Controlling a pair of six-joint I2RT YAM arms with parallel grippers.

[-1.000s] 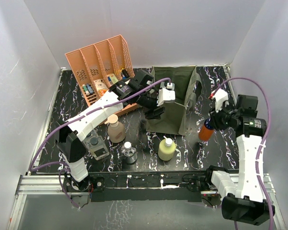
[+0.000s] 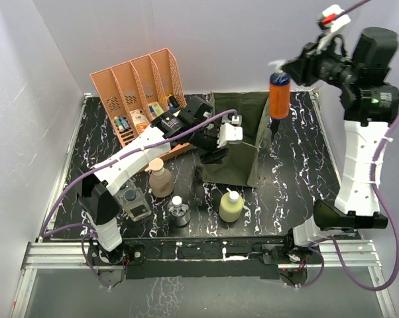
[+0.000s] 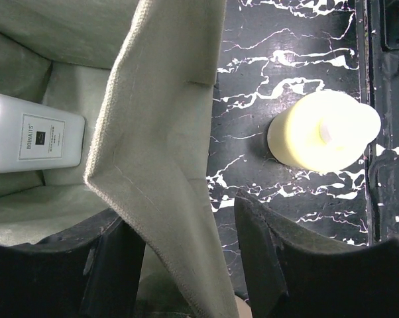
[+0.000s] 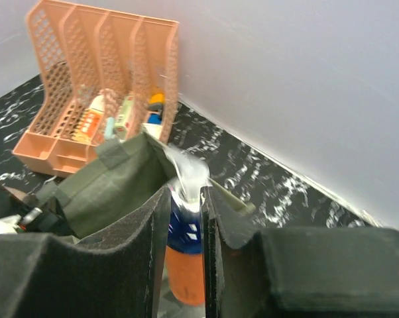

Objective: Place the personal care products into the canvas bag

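The olive canvas bag (image 2: 232, 159) stands open at the table's centre. My right gripper grips an orange bottle (image 4: 185, 275) with a blue band and white pump, raised high over the bag's right side in the top view. My left gripper is at the bag, its fingers either side of the bag's fabric wall; whether they press on it is unclear. A white bottle (image 3: 50, 136) lies inside the bag. A yellow pump bottle (image 2: 230, 209), a beige bottle (image 2: 161, 182), a clear bottle (image 2: 179, 213) and clear containers (image 2: 134, 204) stand outside it.
A peach organiser (image 2: 113, 86) with small items stands at the back left. Bare marble table (image 2: 292, 199) lies right of the bag. Walls enclose the back and sides.
The right arm has lifted the orange bottle from the right of the table upward and toward the back, over the bag's right side. The left arm looks unmoved.
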